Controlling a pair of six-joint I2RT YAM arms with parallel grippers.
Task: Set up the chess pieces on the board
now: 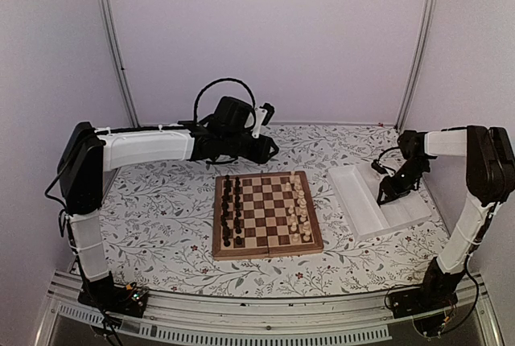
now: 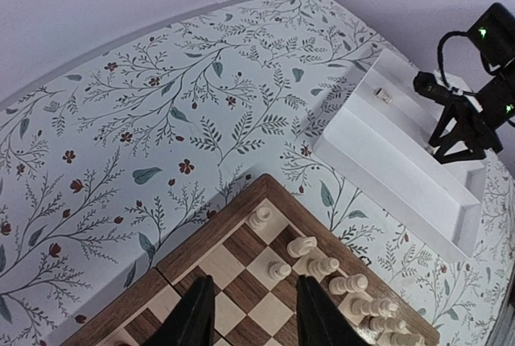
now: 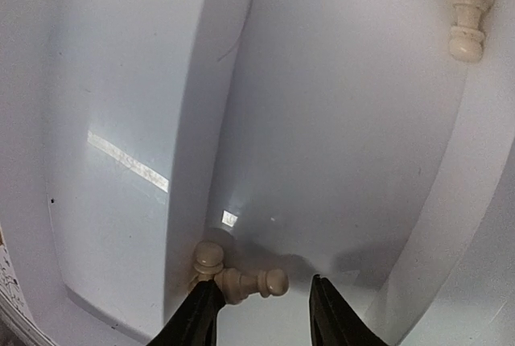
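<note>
The chess board [image 1: 265, 250] holds dark pieces [image 1: 227, 209] along its left and white pieces [image 1: 302, 217] along its right. My left gripper hangs open and empty above and behind the board. My right gripper is down in the white tray [image 1: 354, 209], fingers open around a lying white pawn [image 3: 249, 283]; another white piece [image 3: 208, 256] lies beside it against the divider. A third white piece [image 3: 468, 16] lies at the compartment's far end.
The flowered table is clear behind the board [image 2: 177, 96] and to its left. The tray stands right of the board, near the right wall.
</note>
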